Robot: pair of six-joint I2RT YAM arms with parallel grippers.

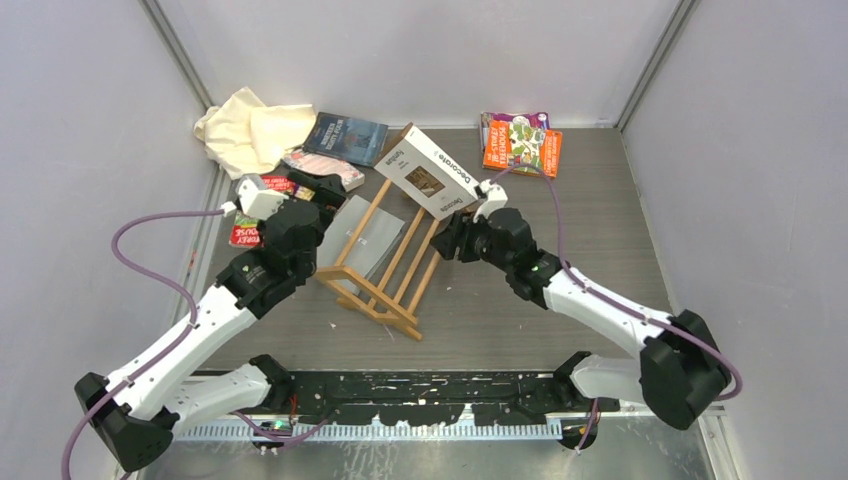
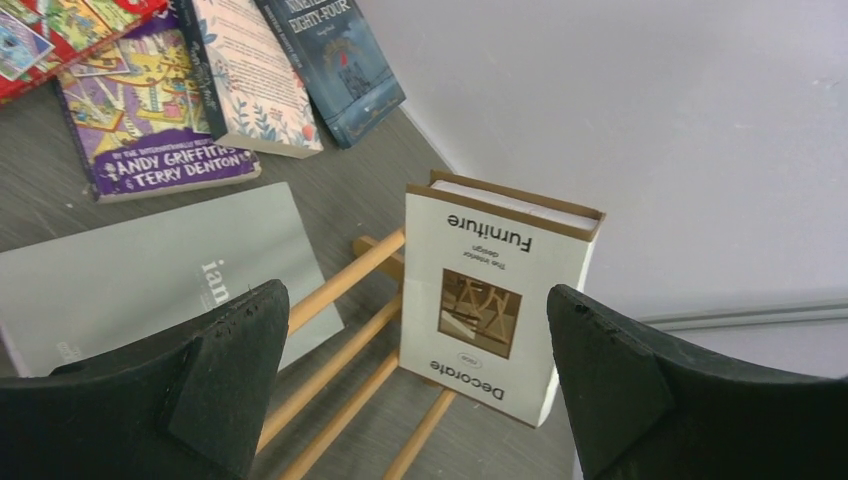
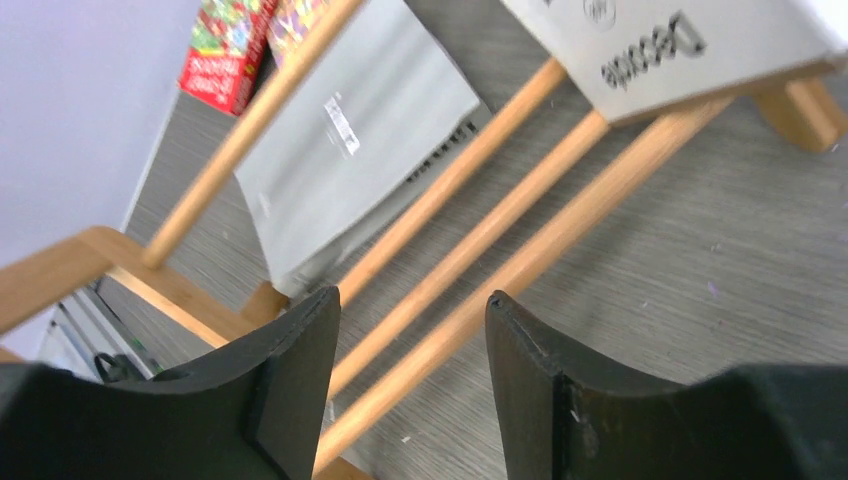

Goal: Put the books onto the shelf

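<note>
A white "Decorate Furniture" book (image 1: 425, 165) leans on the upper end of a wooden rack (image 1: 370, 290), also in the left wrist view (image 2: 475, 300). A grey book (image 1: 365, 235) lies flat beneath the rack's bars (image 3: 350, 140). My left gripper (image 1: 322, 190) hangs over the left books, open and empty; its fingers (image 2: 150, 400) frame the rack in its wrist view. My right gripper (image 1: 450, 240) is beside the rack's right bars, apparently part open, with nothing seen between its fingers.
At back left lie a blue book (image 1: 345, 135), a floral book (image 2: 250, 75), colourful books (image 2: 150, 140) and cream cloth (image 1: 240, 130). A pile of books (image 1: 520, 145) sits at back right. The table (image 1: 590, 240) is otherwise clear on the right.
</note>
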